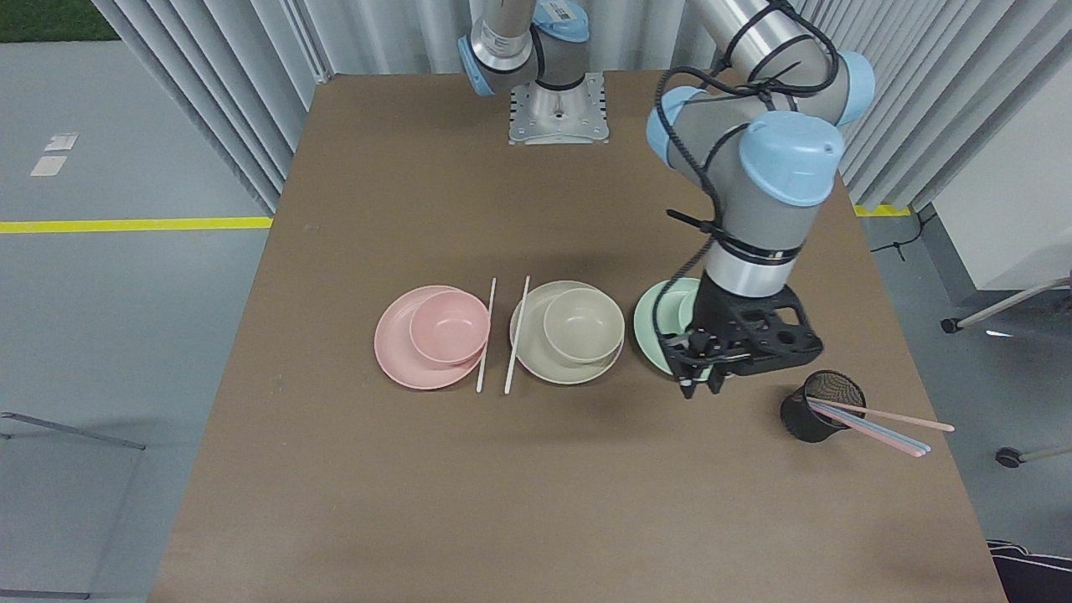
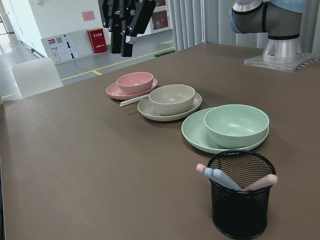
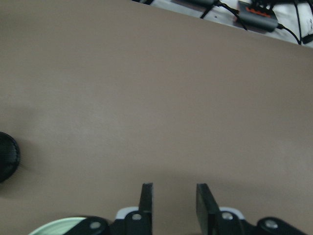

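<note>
My gripper is open with nothing between its fingers, high above the table by the green plate (image 1: 651,313), partly covering it in the front view. The green bowl (image 2: 236,125) sits on that plate. A cream bowl (image 1: 583,323) on its plate and a pink bowl (image 1: 449,326) on its plate stand to the left, with white chopsticks (image 1: 517,332) beside them. A black mesh cup (image 2: 239,215) at the right holds pink and blue chopsticks (image 1: 889,436), leaning over its rim.
My own arm (image 1: 558,110) stands at the back of the brown table (image 1: 432,482). The table's front part is clear. Cables and boxes (image 3: 257,19) show beyond an edge in the wrist view.
</note>
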